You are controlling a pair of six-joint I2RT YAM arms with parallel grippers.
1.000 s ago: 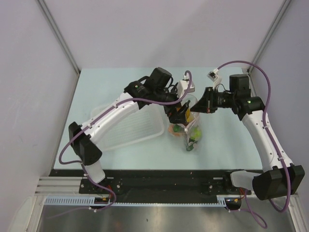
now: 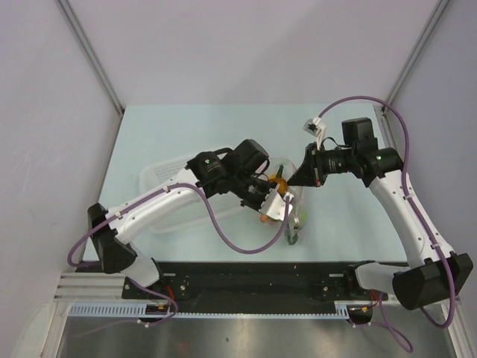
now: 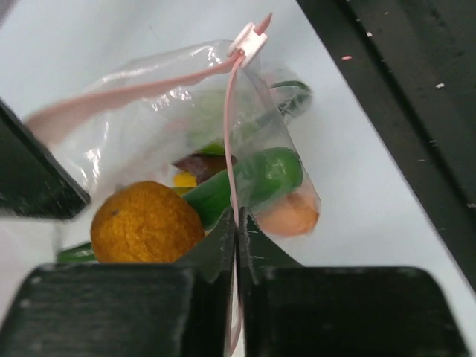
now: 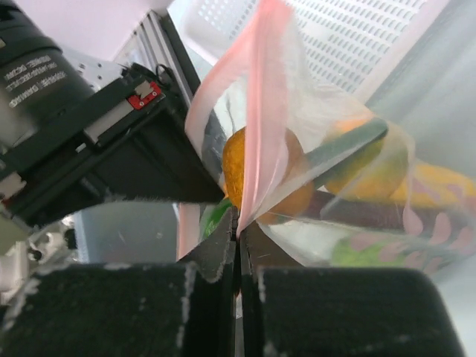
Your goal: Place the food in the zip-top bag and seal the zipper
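The clear zip bag [image 2: 297, 227] with pink zipper stands at table centre, holding an orange round food [image 3: 145, 227], a green one [image 3: 268, 175], yellow and other pieces. A white slider [image 3: 249, 44] sits at one end of the zipper. My left gripper is shut on the bag's pink rim at the near side. My right gripper is shut on the bag's rim too, across the opening from the left one.
A white perforated basket [image 2: 160, 179] lies left of the bag, partly under my left arm. The table [image 2: 350, 231] is clear at right; its front edge is just below the bag.
My left arm has swung and moved down toward the near side of the bag's opening. My right gripper has shifted slightly toward the front and left.
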